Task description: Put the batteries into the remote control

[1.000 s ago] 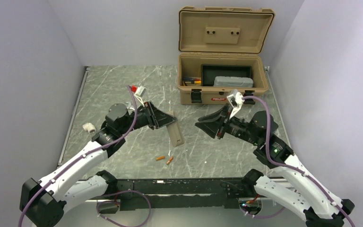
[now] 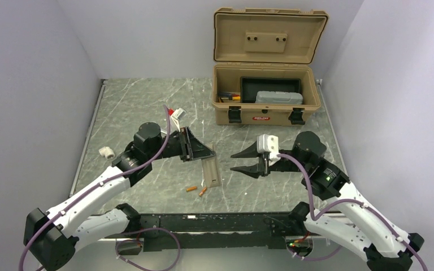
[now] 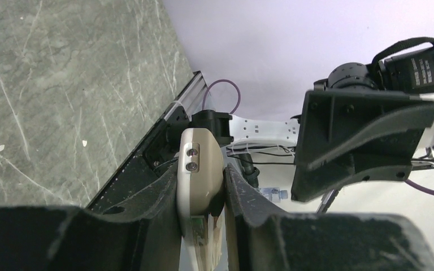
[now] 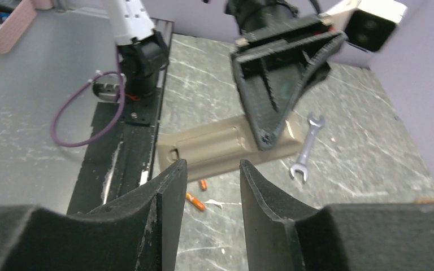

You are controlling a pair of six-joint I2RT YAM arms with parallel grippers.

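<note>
My left gripper [image 2: 202, 150] is shut on the beige remote control [image 2: 211, 169], which it holds on edge above the table; in the left wrist view the remote [image 3: 199, 169] sits between the fingers. My right gripper [image 2: 233, 161] is part open to the right of the remote, fingers pointing toward it. The right wrist view shows the remote's long face [image 4: 203, 147] with a closed compartment. Two orange batteries lie loose on the table below the remote, one [image 2: 191, 188] left of the other [image 2: 202, 192].
An open tan toolbox [image 2: 267, 116] holding a black tray and grey case stands at the back right. A wrench [image 4: 308, 147] lies on the table in the right wrist view. A small white object [image 2: 106, 152] lies at the left.
My right gripper has turned and moved to level with the remote, facing left. The left gripper with the remote has shifted slightly right and toward the front.
</note>
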